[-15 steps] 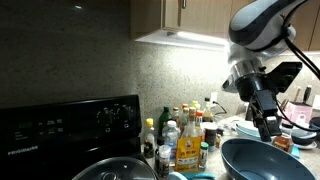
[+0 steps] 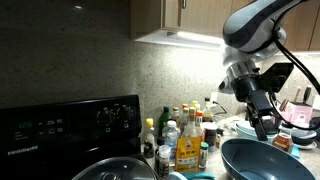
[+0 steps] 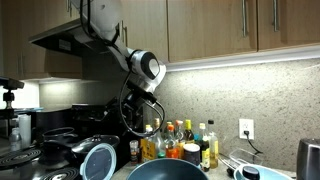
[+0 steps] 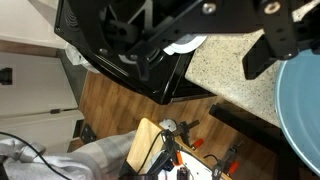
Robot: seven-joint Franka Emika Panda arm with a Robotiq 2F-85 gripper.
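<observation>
My gripper is open, its two dark fingers (image 4: 142, 66) wide apart with speckled counter, a white round object and the stove's dark edge showing between them. A large blue-grey bowl (image 2: 266, 162) stands on the counter at the lower right of exterior view 1. The gripper (image 2: 266, 128) hangs over the bowl's far rim in that view; whether it touches cannot be told. From the wrist, part of a blue round surface, apparently the bowl (image 4: 304, 100), fills the right edge, beside the right finger. In exterior view 2 the bowl (image 3: 166, 173) is at the bottom centre.
Several bottles (image 2: 188, 150) crowd the counter behind the bowl. Left of them is the black stove (image 2: 70, 130) with a dark round pan or lid (image 2: 116, 170). Upper cabinets (image 3: 215, 35) overhang the wall. A wooden board with tools (image 4: 150, 140) lies low in the wrist view.
Over the last second the wrist has turned slightly, and a dark cable loop now shows beside the arm. The bowl and bottles have stayed put.
</observation>
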